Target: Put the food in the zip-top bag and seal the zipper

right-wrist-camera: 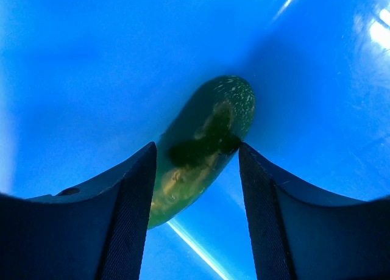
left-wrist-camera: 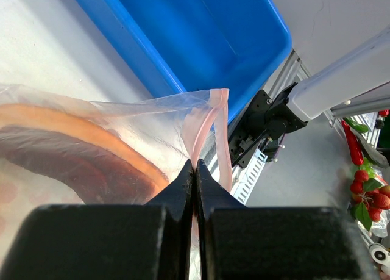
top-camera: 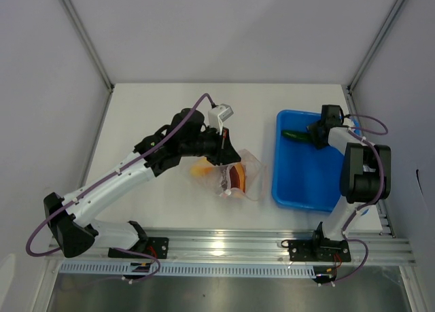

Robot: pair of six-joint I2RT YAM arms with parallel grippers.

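The clear zip top bag [top-camera: 248, 183] stands on the white table, an orange-edged food [left-wrist-camera: 131, 155] with a dark red inner part lying inside it. My left gripper is shut at the bag's pinkish zipper rim, the thin plastic running into its fingertips. A dark green cucumber [right-wrist-camera: 204, 140] lies in the blue bin [top-camera: 306, 183]. My right gripper is over it, fingers apart with the cucumber seen between and just beyond their tips; I cannot tell whether they touch it.
The bin fills the table's right side, beside the bag. The table's left and back [top-camera: 136, 108] are clear. Walls stand close behind and at both sides.
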